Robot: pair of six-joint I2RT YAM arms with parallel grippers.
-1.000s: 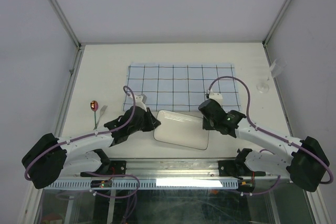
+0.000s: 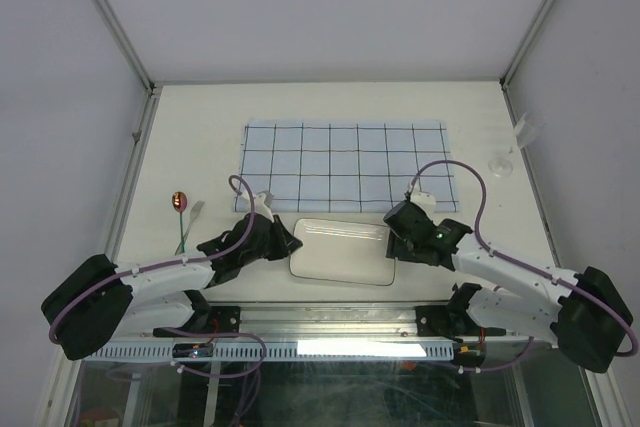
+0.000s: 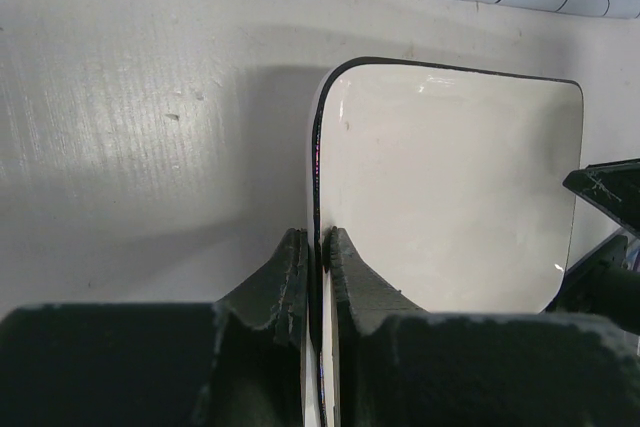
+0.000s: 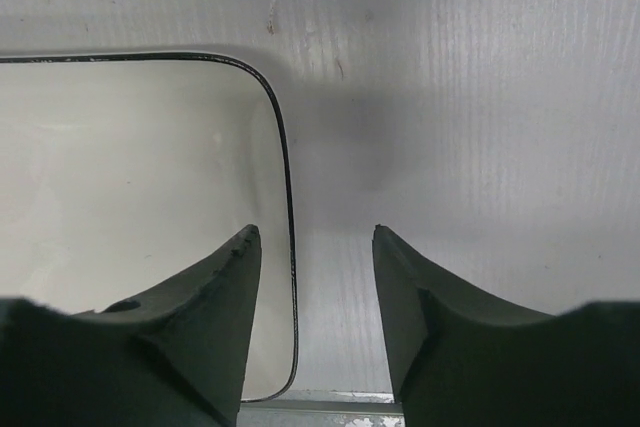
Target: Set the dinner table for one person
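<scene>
A white rectangular plate with a dark rim [image 2: 342,252] lies near the table's front edge, between my two arms. My left gripper is shut on the plate's left rim; one finger is outside it and the other inside. At the opposite end, my right gripper stands open, its fingers on either side of the right rim with visible gaps. Behind the plate, a white placemat with dark grid lines [image 2: 344,162] is spread out. On the left of the table lie a spoon with a red-brown bowl [image 2: 180,203] and a fork [image 2: 194,214].
A clear glass [image 2: 526,131] stands at the right edge of the table. The far strip of the white table [image 2: 330,100] behind the placemat is free. The front metal rail [image 2: 320,315] runs close to the plate.
The plate's left end has come down and toward the front with my left gripper, so the plate lies straighter. My right gripper has shifted slightly forward along the right end.
</scene>
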